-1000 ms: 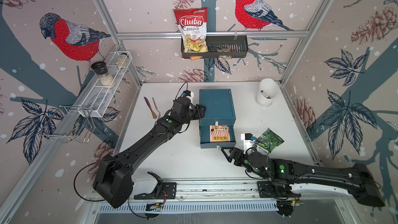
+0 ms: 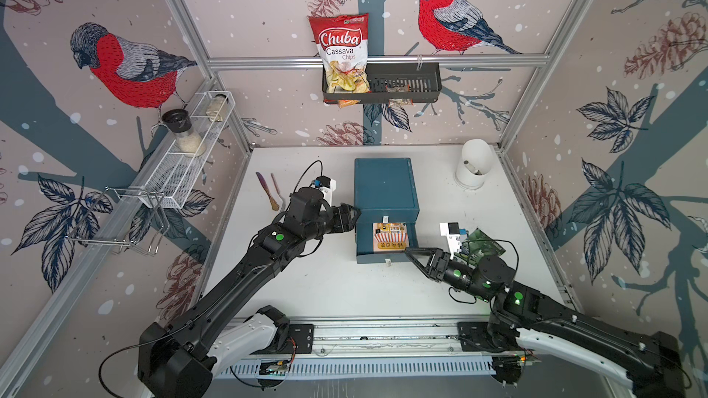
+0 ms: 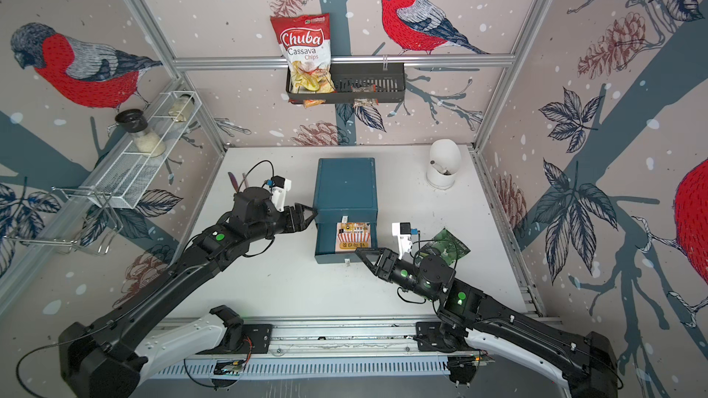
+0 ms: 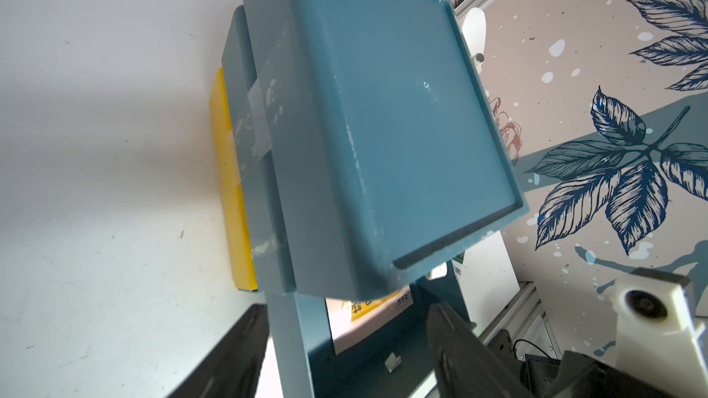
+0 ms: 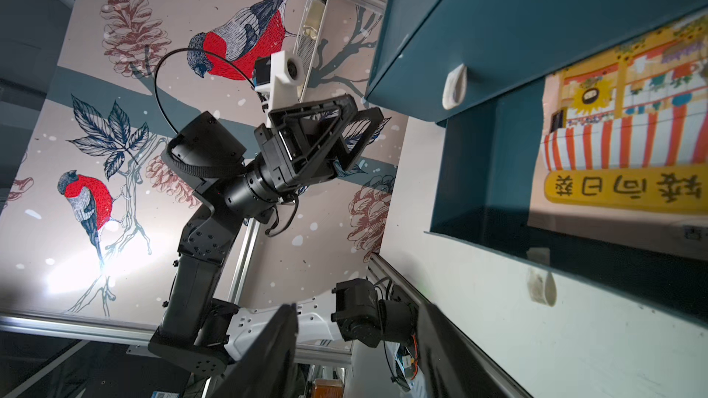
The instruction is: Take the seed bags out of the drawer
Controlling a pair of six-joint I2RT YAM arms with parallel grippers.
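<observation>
Inside the pulled-out blue drawer point(image 5: 461, 195) lies a seed bag point(image 2: 390, 237) with red and white stripes and a yellow label. The blue drawer box point(image 2: 385, 184) stands closed above and behind it. Left of the drawer, by the box's front corner, my left gripper is open, its fingers apart with nothing between them. At the drawer's front right corner is my right gripper point(image 2: 413, 256); a gap shows between its fingers in the right wrist view, and they hold nothing. A green packet point(image 2: 481, 246) lies flat on the table, partly behind the right arm.
A white cylindrical holder point(image 2: 473, 166) stands at the back right. Two utensils point(image 2: 267, 190) lie at the back left. Small white pulls point(image 5: 542, 285) stick out from the drawer fronts. The table front between the arms is clear.
My right gripper has moved up at the drawer's front right corner. The left gripper has drawn back along the box's side towards the drawer.
</observation>
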